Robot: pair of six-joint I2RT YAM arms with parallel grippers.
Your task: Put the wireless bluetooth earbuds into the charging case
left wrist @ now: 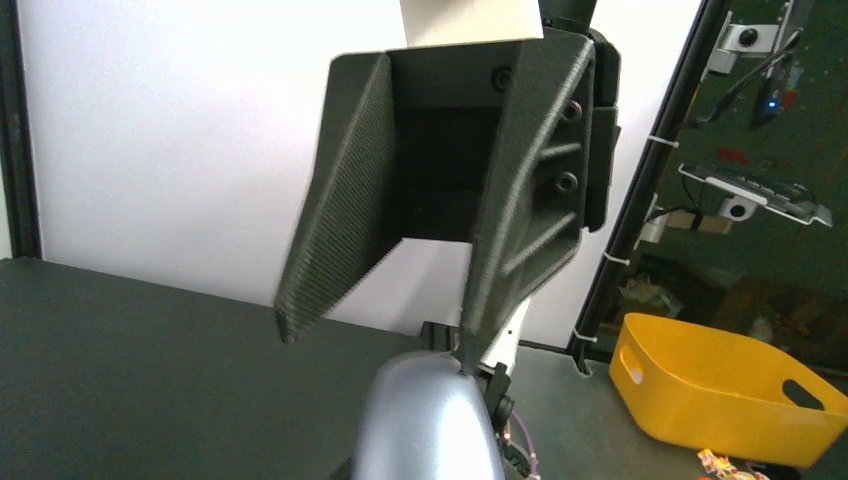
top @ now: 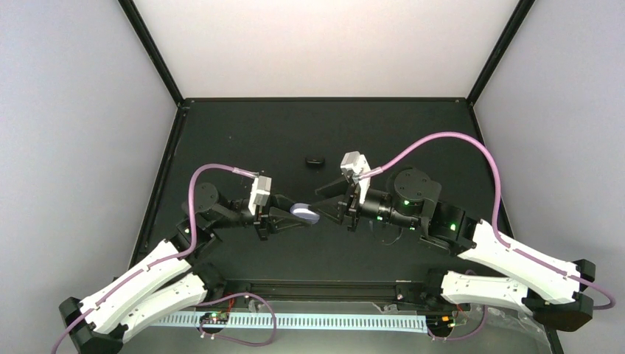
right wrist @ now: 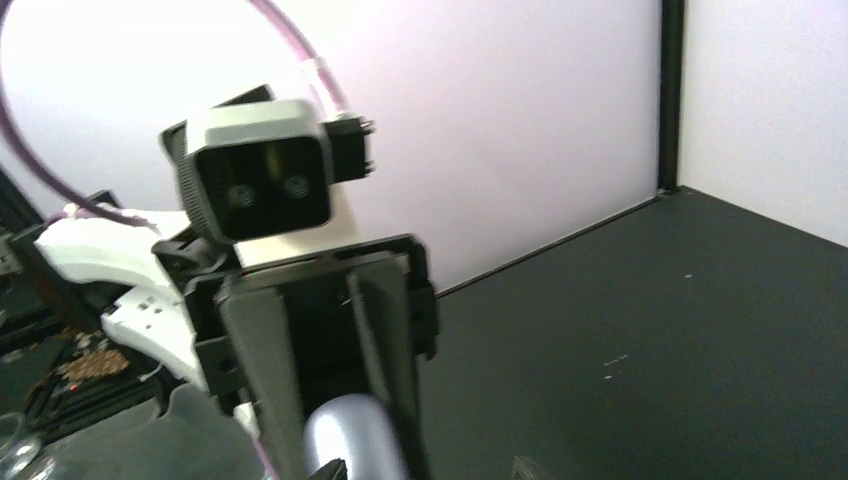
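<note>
A smooth silver-lavender charging case [top: 304, 213] is held off the table, tilted, with my left gripper [top: 298, 212] shut on it. In the right wrist view the case [right wrist: 352, 432] shows between the left fingers. My right gripper [top: 315, 201] faces it from the right, its fingers apart. From the left wrist view, one right fingertip [left wrist: 468, 352] overlaps the top of the case [left wrist: 428, 420]; whether it touches cannot be told. The other right finger [left wrist: 335, 240] stands clear, and no object shows between the two. I cannot make out any earbuds.
A small black object [top: 315, 161] lies on the dark table [top: 250, 133] behind the grippers. Bare table surrounds the arms at the back and front. A yellow basket [left wrist: 740, 400] stands outside the work area.
</note>
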